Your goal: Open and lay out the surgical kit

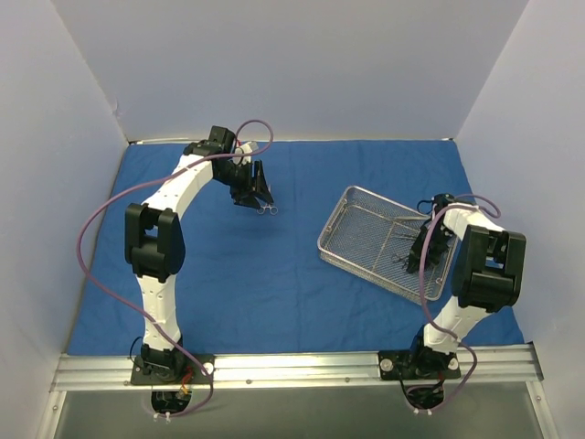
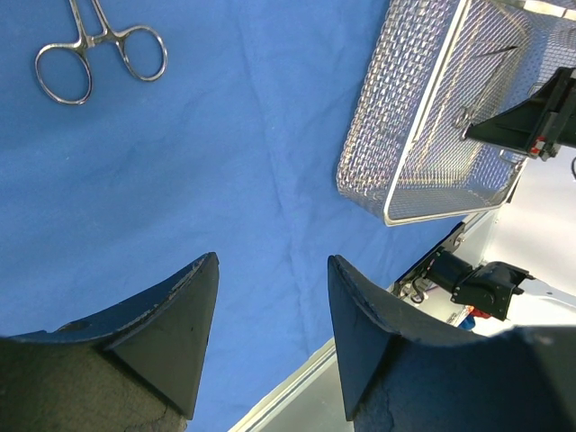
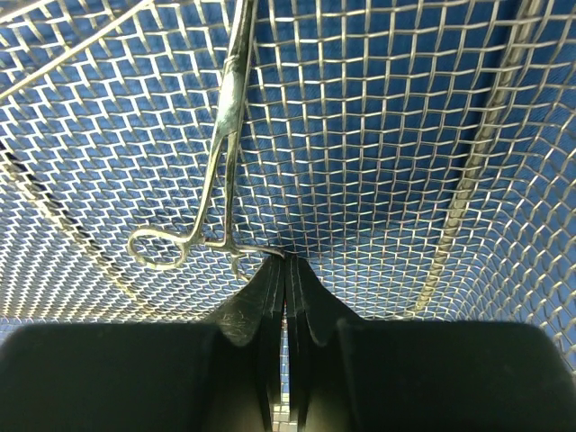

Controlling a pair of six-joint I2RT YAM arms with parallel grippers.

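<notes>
The wire-mesh basket (image 1: 370, 240) stands on the right of the blue cloth. Inside it lies a ring-handled metal instrument (image 3: 232, 94), seen large in the right wrist view. My right gripper is down in the basket, shut, its fingertips meeting one handle ring of that instrument. Part of this ring is hidden behind the fingers, so I cannot tell whether its thin rim is pinched. Another ring-handled instrument (image 2: 96, 36) rests on the cloth at the upper left of the left wrist view. Above the cloth my left gripper hangs open and empty.
Further thin metal pieces lie in the basket, partly covered by the right arm in the top view. The blue cloth (image 1: 247, 283) is bare across its middle and front. Pale walls enclose the left, back and right.
</notes>
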